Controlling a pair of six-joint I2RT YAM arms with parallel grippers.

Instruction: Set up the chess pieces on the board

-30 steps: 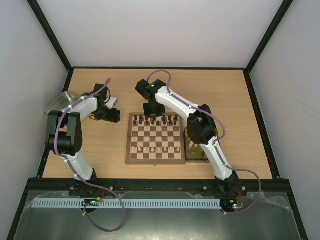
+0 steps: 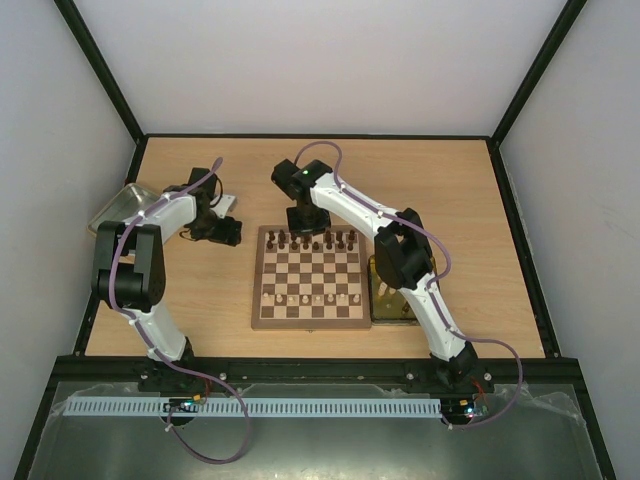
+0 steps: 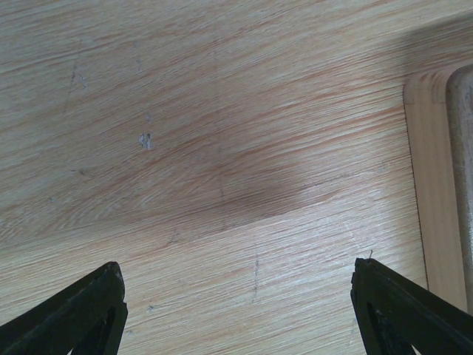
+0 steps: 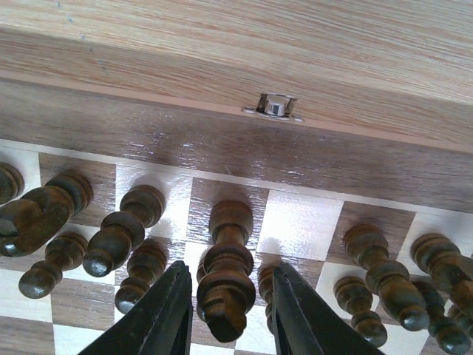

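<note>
In the right wrist view a tall dark chess piece (image 4: pixel 228 259) stands on a dark back-row square of the board (image 2: pixel 311 324). My right gripper is open around it, with a gap on both sides. An empty light square (image 4: pixel 297 223) lies just right of that piece. Other dark pieces (image 4: pixel 122 231) fill much of the two far rows, and a row of light pieces (image 2: pixel 306 299) stands near the front. My left gripper is open over bare table, holding nothing.
An open box (image 2: pixel 392 308) with pieces in it sits against the board's right side. A metal tray (image 2: pixel 122 204) lies far left, partly behind the left arm. In the left wrist view a wooden rim (image 3: pixel 436 200) runs down the right. Behind the board the table is clear.
</note>
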